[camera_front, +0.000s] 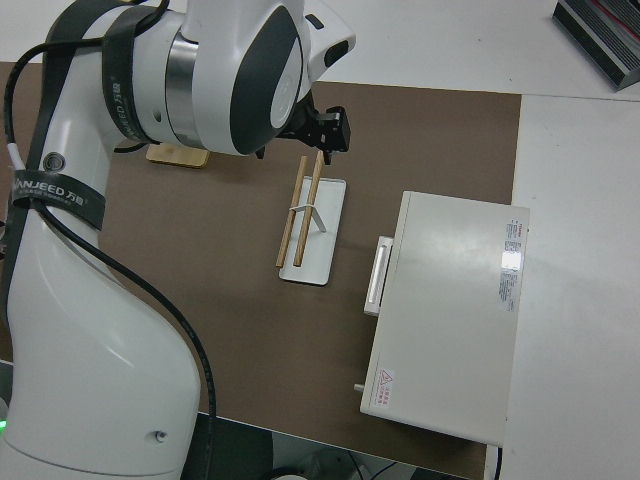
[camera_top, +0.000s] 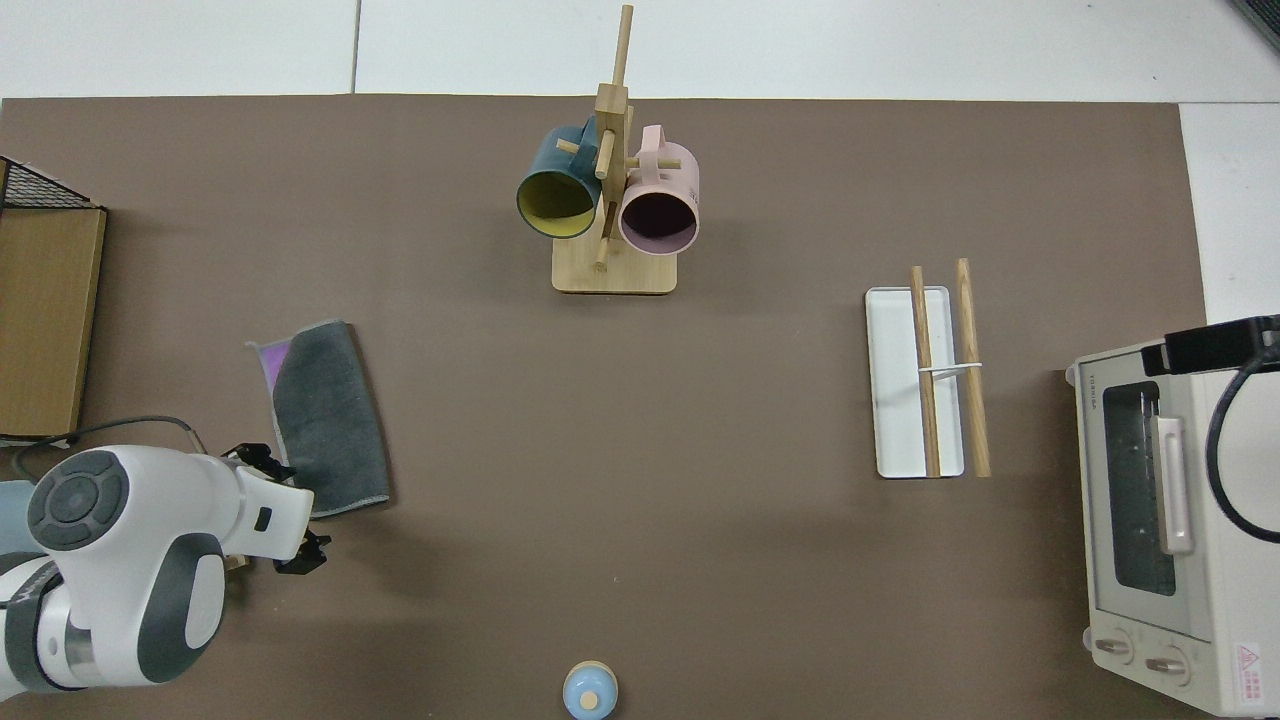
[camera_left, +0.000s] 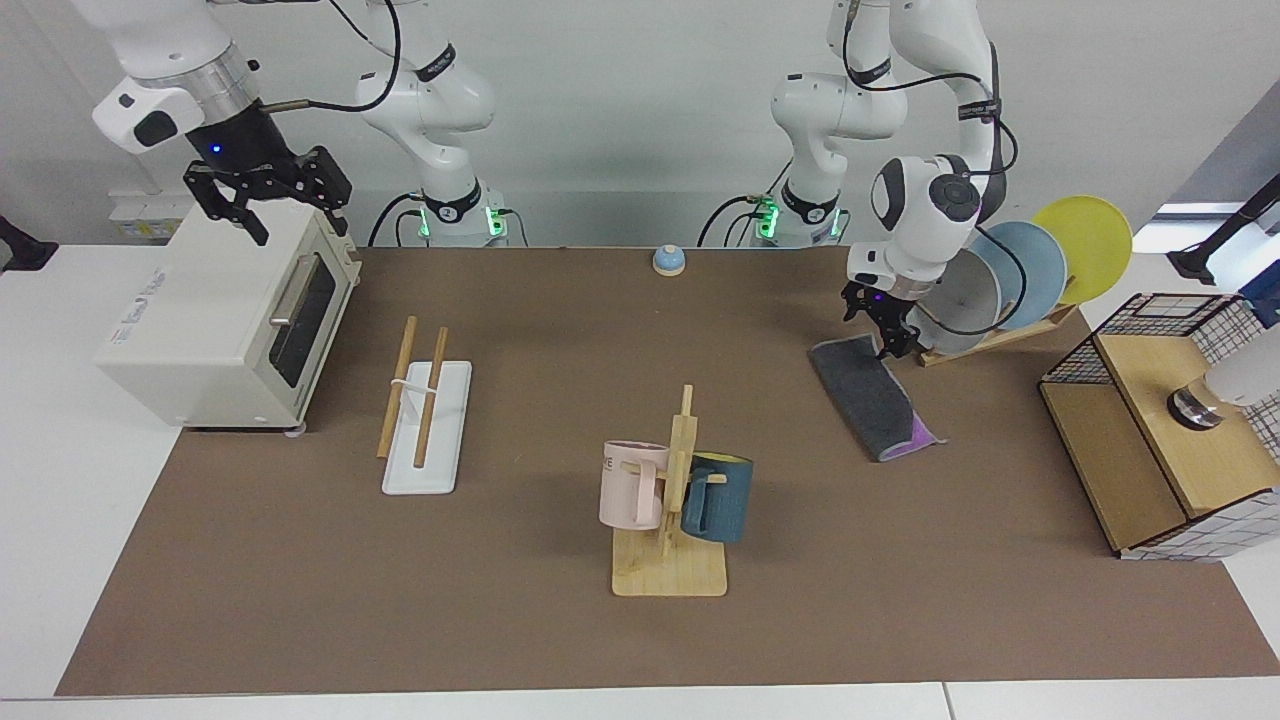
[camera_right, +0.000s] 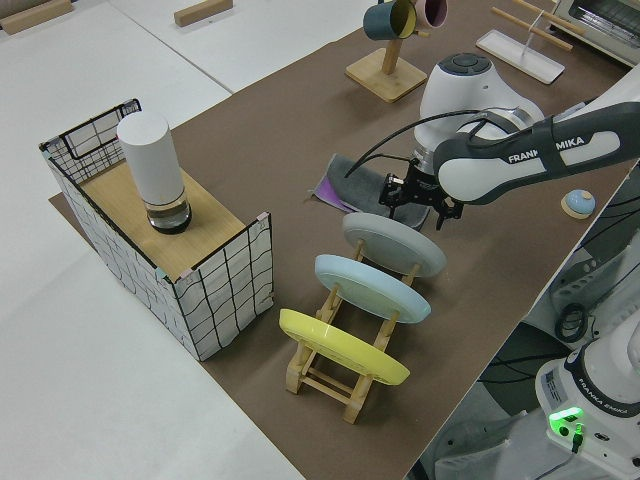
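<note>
One arm's black gripper (camera_left: 882, 314) hangs low beside the wooden plate rack, which holds grey (camera_right: 395, 240), blue (camera_right: 370, 290) and yellow (camera_right: 340, 345) plates. A dark grey cloth with a purple corner (camera_top: 330, 420) lies just beyond it; whether that gripper is open or shut is unclear. The other arm's gripper (camera_left: 270, 192) is over the white toaster oven (camera_top: 1146, 528), its fingers hard to judge. A wooden mug tree (camera_top: 612, 270) holds a blue mug (camera_top: 558, 180) and a pink mug (camera_top: 660, 198).
A white stand with two wooden sticks (camera_top: 894, 384) stands near the oven. A wire basket with wooden boards (camera_right: 210, 230) is at one side. A small blue round object (camera_top: 590, 690) lies near the robot bases. The middle is clear.
</note>
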